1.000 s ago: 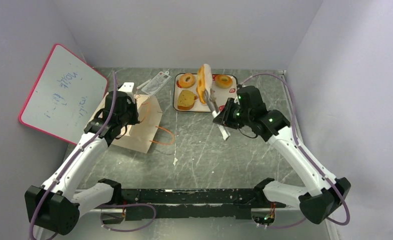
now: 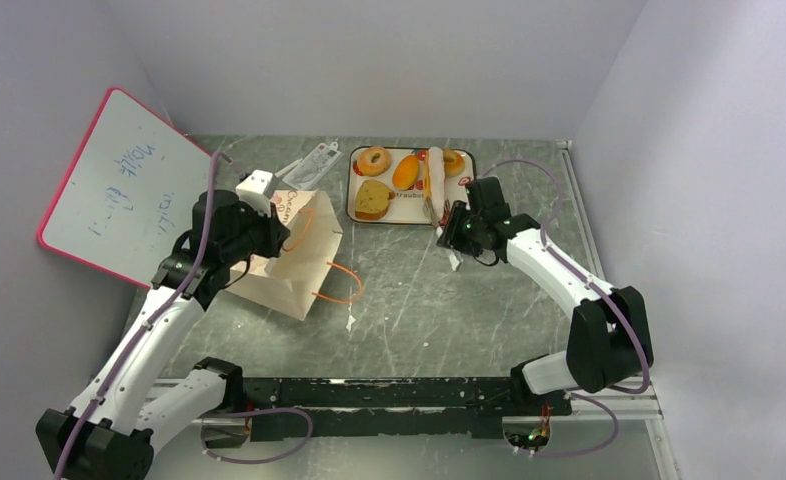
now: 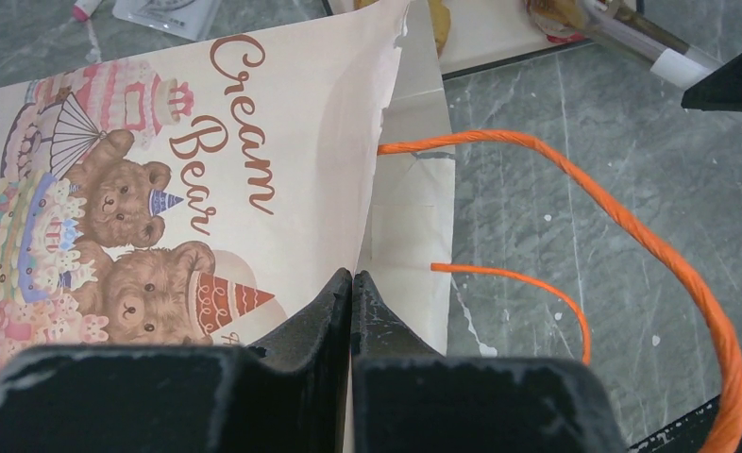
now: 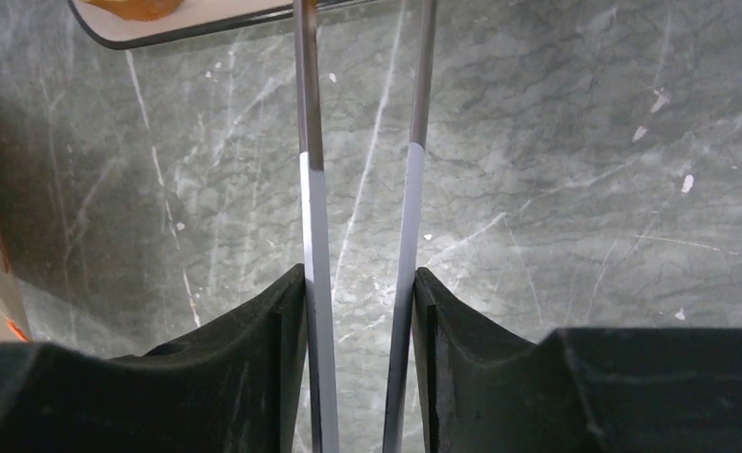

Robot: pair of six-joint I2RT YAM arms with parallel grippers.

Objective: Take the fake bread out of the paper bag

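The paper bag [image 2: 294, 280] lies on its side at the left, printed with bears and "Cream Bear" [image 3: 160, 189]. My left gripper is shut on its upper wall near the mouth. A tray [image 2: 409, 210] at the back holds fake bread: bagels [image 2: 373, 160], an orange bun [image 2: 405, 172], a square slice [image 2: 372, 199] and a long bread [image 2: 435, 175] along its right half. My right gripper [image 2: 451, 228] is at the tray's front edge, part open on metal tongs [image 4: 312, 217], whose two arms stand apart. Whether anything remains inside the bag is hidden.
A whiteboard [image 2: 119, 190] leans at the left. A clear packet [image 2: 311, 166] lies behind the bag. The grey table's front middle and right are free. Grey walls bound the back and right.
The long bread has moved right and now lies over the tray's right half. The right arm has come down with it. My left gripper has shifted slightly, with the bag moving along.
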